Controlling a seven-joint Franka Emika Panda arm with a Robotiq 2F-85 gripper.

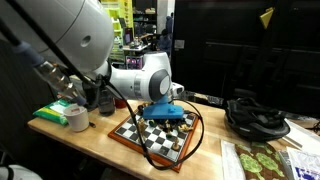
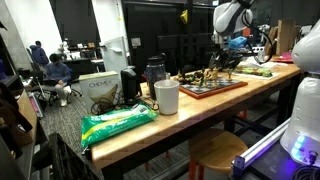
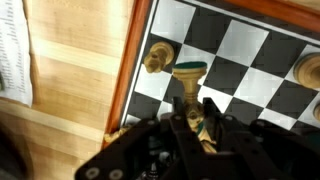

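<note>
In the wrist view, a light wooden chess piece [image 3: 190, 88] with a green base juts out from my gripper, which is shut on it. The piece's other end is hidden by the fingers. Beneath lies the black-and-white chessboard [image 3: 238, 45] with its reddish-brown border. Another wooden piece [image 3: 158, 57] stands near the border, beside the held one. In exterior view 1 the gripper [image 1: 165, 118] is over the board, its blue part visible; the held piece cannot be made out there.
A black bag [image 1: 258, 118] lies right of the board. A white cup [image 2: 166, 97] and a green packet [image 2: 118, 124] occupy the table's other end. More pieces stand on the board, including one at the wrist view's right edge.
</note>
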